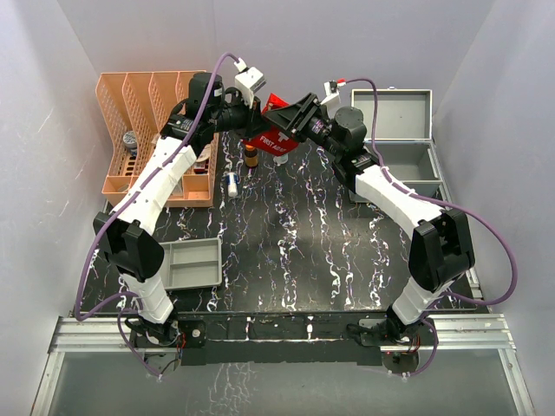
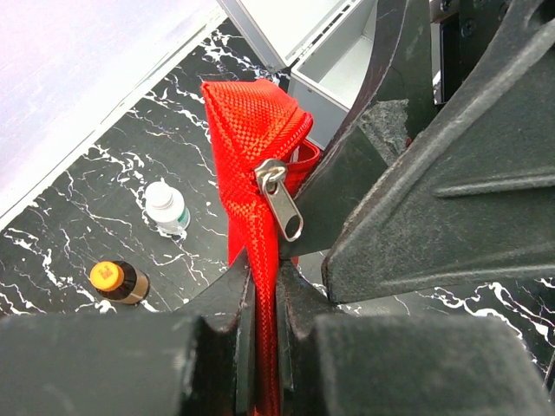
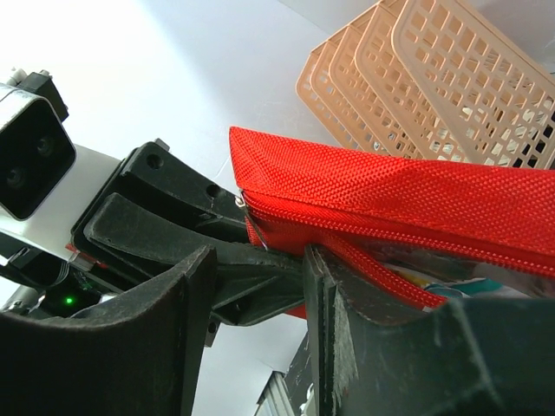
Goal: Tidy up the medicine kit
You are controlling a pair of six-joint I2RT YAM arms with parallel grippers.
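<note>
A red first-aid pouch with white lettering hangs above the back of the table. My left gripper is shut on its edge. A metal zipper pull dangles from the pouch just above the left fingertips in the left wrist view. My right gripper is part open at the zipper end of the pouch, close against the left gripper, whose dark fingers show behind the gap. In the right wrist view the pull hangs beyond the right fingertips; whether either finger touches it I cannot tell.
A peach slotted organizer stands at the back left, an open grey case at the back right. Below the pouch are a brown bottle, a white bottle and a white tube. An empty grey tray lies front left; the table's middle is clear.
</note>
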